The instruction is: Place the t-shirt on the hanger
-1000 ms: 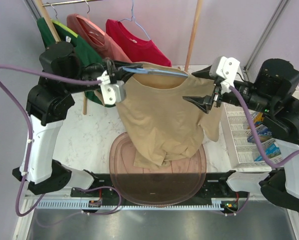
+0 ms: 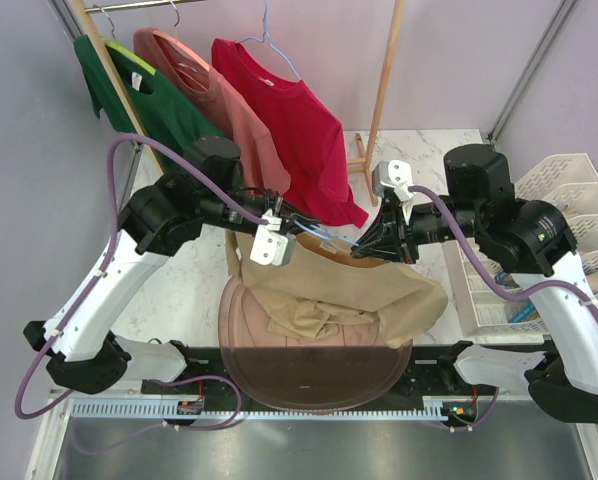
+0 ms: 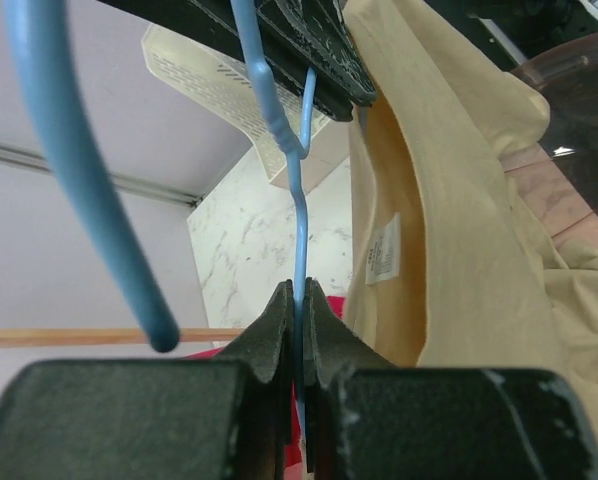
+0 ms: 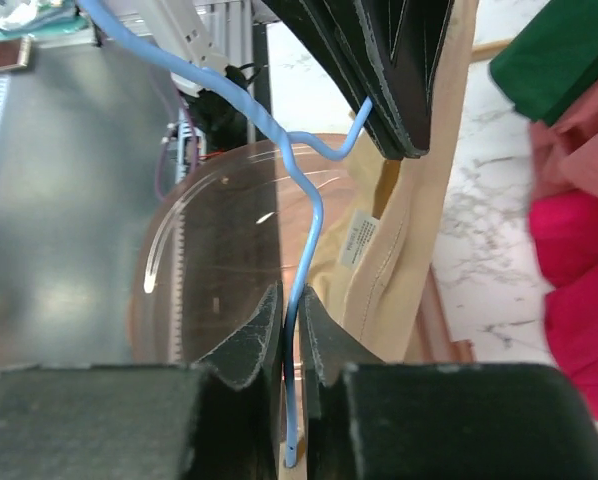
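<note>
A tan t shirt [image 2: 329, 295] hangs from a blue hanger [image 2: 314, 230] between my grippers, its neck opening and white label [image 3: 383, 250] showing in the left wrist view. My left gripper [image 2: 297, 222] is shut on the hanger's wire, which runs up between its fingertips in that wrist view. My right gripper [image 2: 364, 250] is at the hanger's other end, its fingertips close together around the wire in the right wrist view; whether they grip it tightly is hard to tell. The shirt's lower part lies bunched over the round pink mat [image 2: 259, 370].
A rack with green, pink and red shirts [image 2: 279, 130] stands at the back left, with a wooden post [image 2: 384, 70] at its right. A white basket [image 2: 569, 190] sits at the right. The marble surface is bare beside the mat.
Both grippers have come lower and closer together, with the shirt sagging onto the mat. The right gripper's fingers, earlier spread wide, have narrowed at the hanger.
</note>
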